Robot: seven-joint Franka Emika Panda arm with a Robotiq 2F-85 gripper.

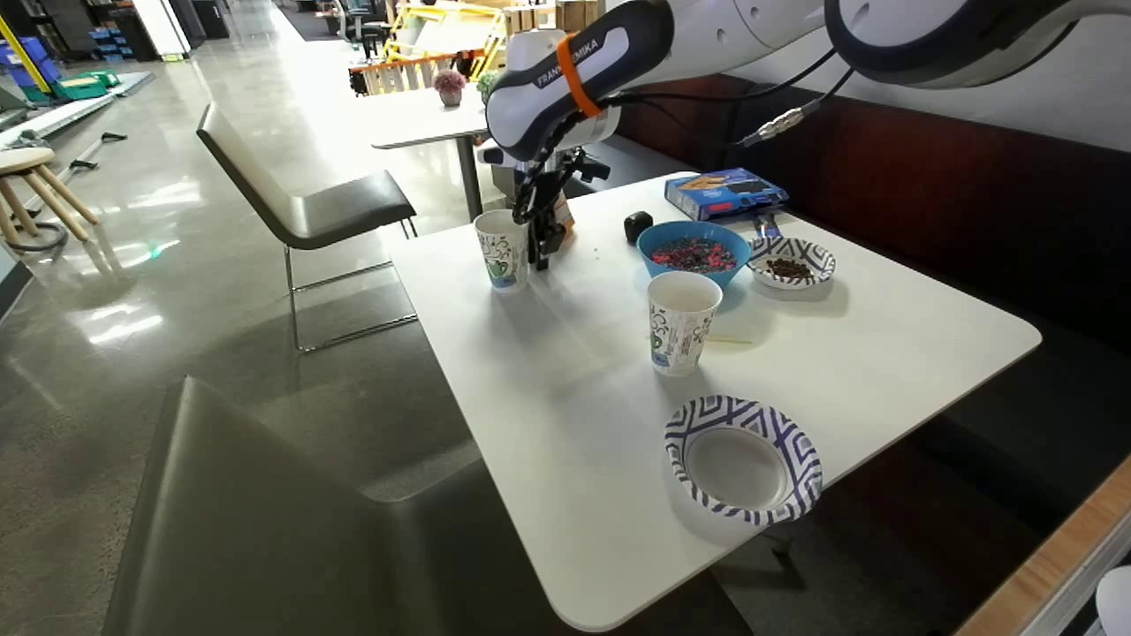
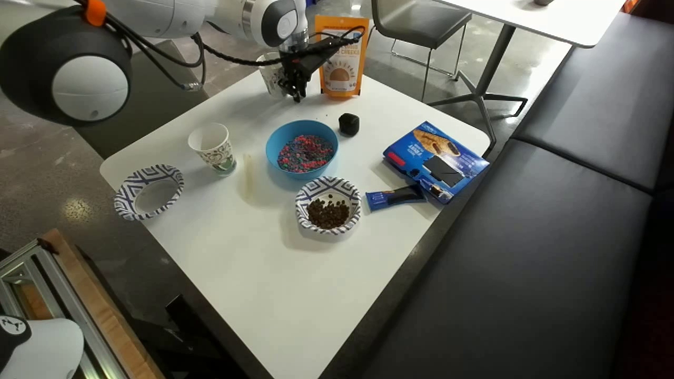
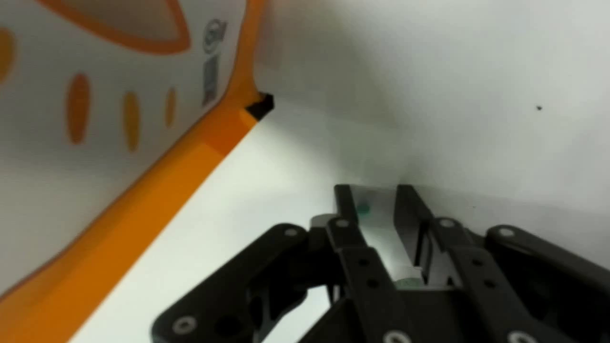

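My gripper points down close to the white table, its fingers apart by a narrow gap. A tiny teal speck (image 3: 363, 209) shows between the fingertips in the wrist view; whether either finger touches it I cannot tell. Beside the gripper stands a patterned paper cup (image 1: 500, 253), on its left in exterior view 1. On the gripper's other side is an upright orange and white pouch (image 2: 342, 60), which fills the left of the wrist view. A dark dot (image 3: 538, 107) lies on the table farther right.
A blue bowl of colourful bits (image 2: 278, 148), a bowl of brown pieces (image 2: 301, 205), a black object (image 2: 348, 124), a blue box (image 2: 436, 161) and a wrapped bar (image 2: 395, 197) stand clear of the gripper. Toward exterior view 1 are a second cup (image 1: 679, 329) and an empty bowl (image 1: 800, 456).
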